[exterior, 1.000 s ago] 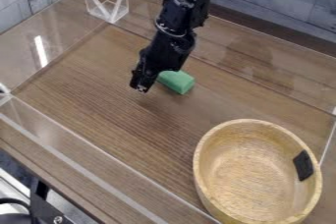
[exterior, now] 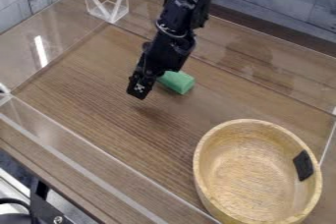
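My black gripper [exterior: 141, 83] hangs low over the wooden table, left of a small green object [exterior: 175, 83], which is partly behind the arm. The fingers look spread, with nothing visible between them. The arm reaches in from the top centre.
A large light wooden bowl [exterior: 250, 169] with a black handle patch fills the lower right. The wooden table [exterior: 92, 120] is bare to the left. A clear plastic piece sits at the top left, and walls border the back.
The gripper has shifted slightly down over the last second. The green object and the bowl look unmoved.
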